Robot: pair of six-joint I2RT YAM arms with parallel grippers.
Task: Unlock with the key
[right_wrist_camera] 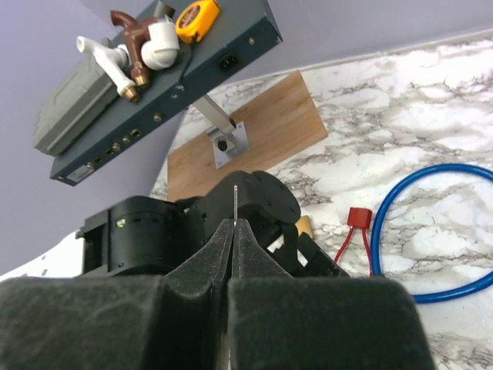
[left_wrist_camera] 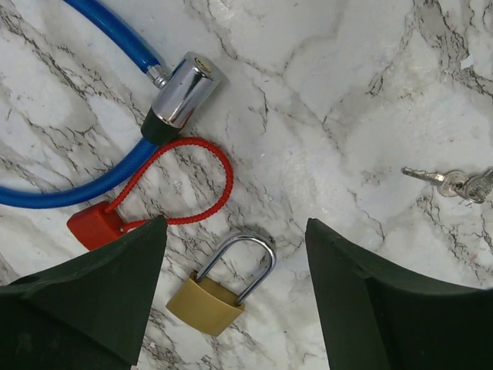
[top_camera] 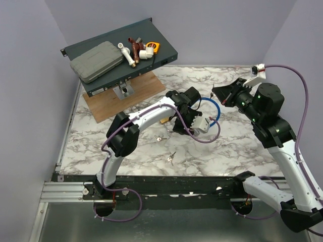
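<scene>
A brass padlock (left_wrist_camera: 206,304) with a steel shackle lies on the marble table in the left wrist view. My left gripper stands open above it, nothing between the fingers. Beside it lie a small red cable lock (left_wrist_camera: 100,225) and a blue cable lock (left_wrist_camera: 185,96) with a silver cylinder. My right gripper (top_camera: 214,92) hangs above the table, at the far end of the blue loop. It is shut on a thin silver key (right_wrist_camera: 236,202) whose shaft sticks out past the fingertips. The left gripper's fingertips are largely hidden in the top view.
Loose keys (left_wrist_camera: 454,183) lie right of the padlock; another bunch of keys (top_camera: 171,158) shows near the table's front. At the back left, a raised dark shelf (top_camera: 151,35) carries a grey case (top_camera: 97,61) and several pipe fittings. The table's right side is clear.
</scene>
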